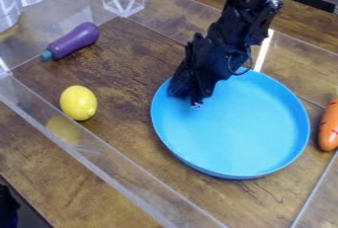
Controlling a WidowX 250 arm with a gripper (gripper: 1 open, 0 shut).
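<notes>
My black gripper (196, 89) reaches down from the top over the back-left rim of a blue plate (231, 133), its tips low at the plate's edge. It looks shut; whether anything thin is between the fingertips cannot be seen, as they are dark and partly hidden.
A purple eggplant (73, 40) lies at the upper left and a yellow egg-shaped object (78, 103) at the left. An orange carrot (329, 125) lies right of the plate. Clear walls border the wooden surface (119, 74), which is open left of the plate.
</notes>
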